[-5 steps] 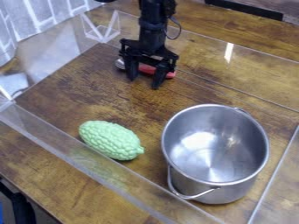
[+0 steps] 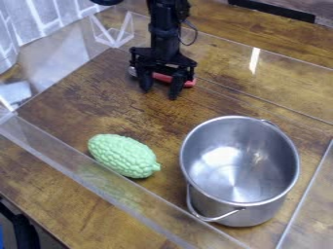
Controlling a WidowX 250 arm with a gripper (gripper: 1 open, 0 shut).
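Observation:
My black gripper (image 2: 163,76) is low over the wooden floor at the back centre of the tray, above a red object (image 2: 182,80) with a pale end, which it partly hides. I cannot tell whether its fingers are closed on it. A green textured corn-like toy (image 2: 123,156) lies at the front left. A large steel pot (image 2: 239,165) with a wire handle stands at the front right.
Clear plastic walls (image 2: 53,146) border the wooden work area (image 2: 97,107). The middle and left of the floor are otherwise free, as is the space behind the pot on the right.

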